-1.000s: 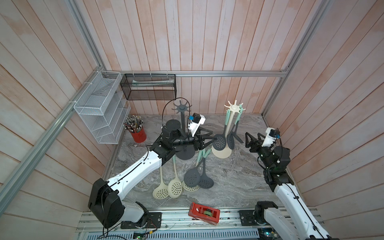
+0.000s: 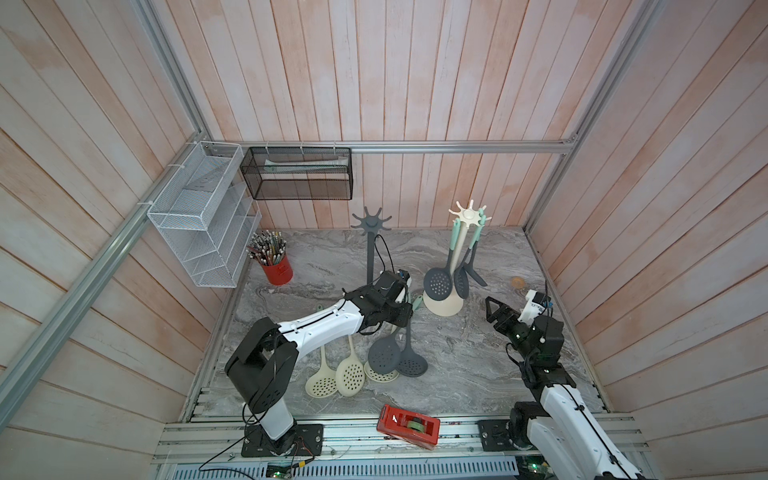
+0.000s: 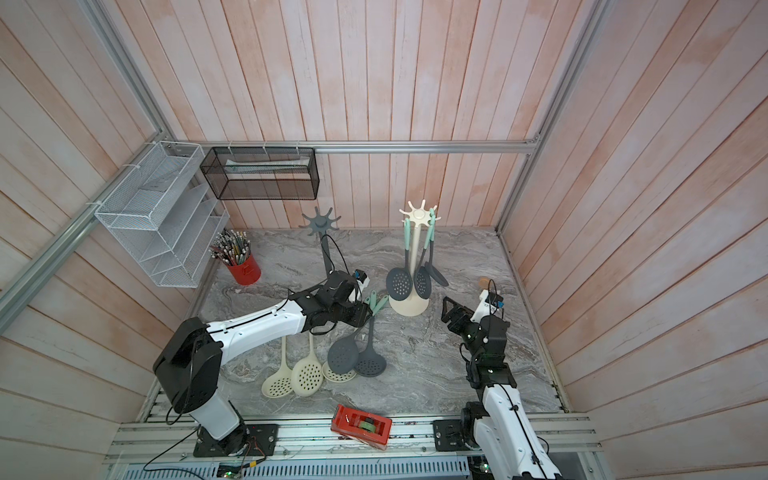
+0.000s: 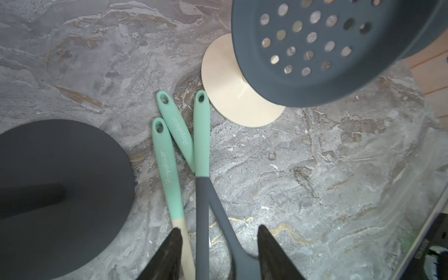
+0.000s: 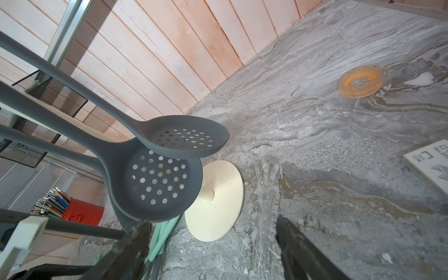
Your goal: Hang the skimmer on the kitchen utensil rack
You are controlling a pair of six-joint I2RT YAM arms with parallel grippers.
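Observation:
My left gripper [image 2: 401, 308] is lowered over the handles of skimmers lying on the table, fingers apart with nothing held. Beneath it, in the left wrist view, are a green-and-grey handle [image 4: 202, 140], another behind it [image 4: 176, 123] and a green-and-cream handle [image 4: 165, 168]. The cream rack [image 2: 468, 214] holds several grey skimmers [image 2: 437, 284]. The grey rack [image 2: 372, 220] stands behind my left gripper with no utensils visible on it. My right gripper [image 2: 500, 316] stands open at the right, beside the cream rack.
Cream skimmers [image 2: 321, 385] lie at the front left. A red tape dispenser [image 2: 408, 425] sits on the front edge. A red utensil cup [image 2: 278, 270] and wire shelves [image 2: 204, 224] are at the left; a black basket [image 2: 296, 192] hangs behind.
My left gripper has come down from beside the racks to the lying handles. My right gripper has moved slightly down and toward the left.

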